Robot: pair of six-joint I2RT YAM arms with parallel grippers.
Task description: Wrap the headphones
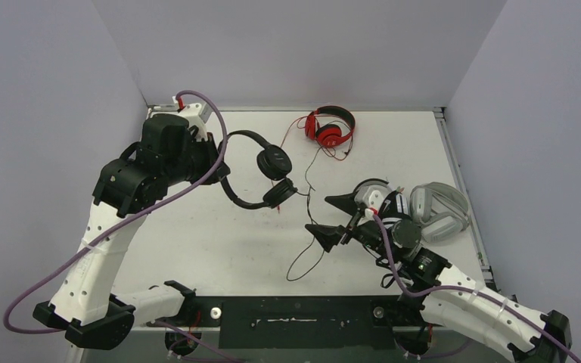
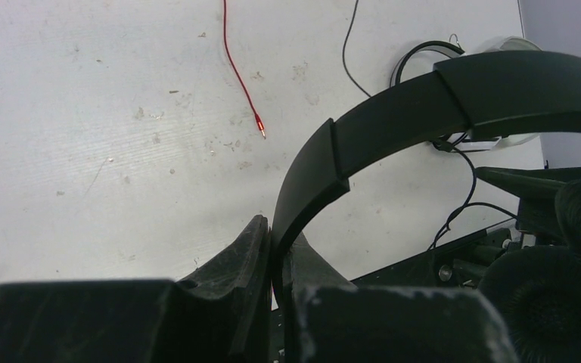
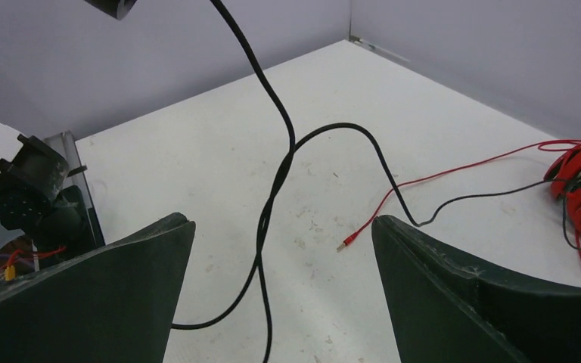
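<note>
Black headphones (image 1: pixel 274 161) hang raised over the table's left half, their headband (image 2: pixel 393 125) pinched in my left gripper. The ear cups point right in the top view. From the lower cup a black cable (image 1: pixel 309 198) drops to the table, crossing over itself and looping near the front. My right gripper (image 1: pixel 316 219) is open, right of the cups. In the right wrist view, the hanging cable (image 3: pixel 263 227) shows between the open fingers, apparently beyond them; I cannot tell whether it is within reach of the tips.
Red headphones (image 1: pixel 331 136) lie at the back, the black cable's far end among their wire. A red plug (image 2: pixel 259 125) lies mid-table. White-and-black headphones (image 1: pixel 396 204) and grey headphones (image 1: pixel 440 212) sit at right, close beside the right arm. The table's left part is clear.
</note>
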